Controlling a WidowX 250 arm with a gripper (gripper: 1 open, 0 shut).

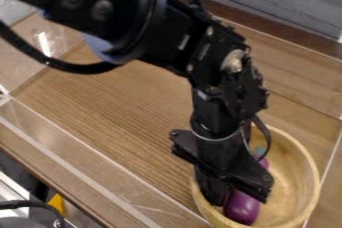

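My black gripper (225, 177) reaches down into a pale yellow bowl (301, 187) at the lower right of the camera view. A purple eggplant toy (243, 208) lies in the bowl, partly hidden behind the gripper. The fingertips are mostly out of sight, so whether they touch the toy is not clear.
The wooden table (107, 112) is bare to the left and behind the bowl. A clear edge strip runs along its left and near sides, with cables at the lower left.
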